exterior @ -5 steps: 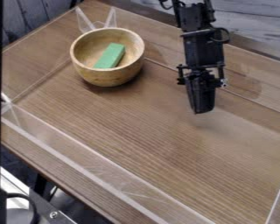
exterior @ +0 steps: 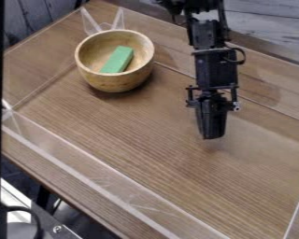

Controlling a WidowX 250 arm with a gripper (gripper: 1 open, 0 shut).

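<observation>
A black robot arm reaches down from the top of the view to my gripper (exterior: 212, 127), which points at the bare wooden table just right of centre. The gripper looks shut, with nothing visible between its fingers. To its left, a wooden bowl (exterior: 134, 77) holds a green block (exterior: 116, 60).
The wooden table (exterior: 134, 168) is clear in the front and middle. A pale, grey plank surface (exterior: 271, 28) borders it at the back right. Clear strips run along the lower left, and a dark cable (exterior: 27, 213) lies in the bottom-left corner.
Compared with one second ago, my gripper has moved down in the view, toward the front of the table, and slightly left. The bowl and green block have not moved.
</observation>
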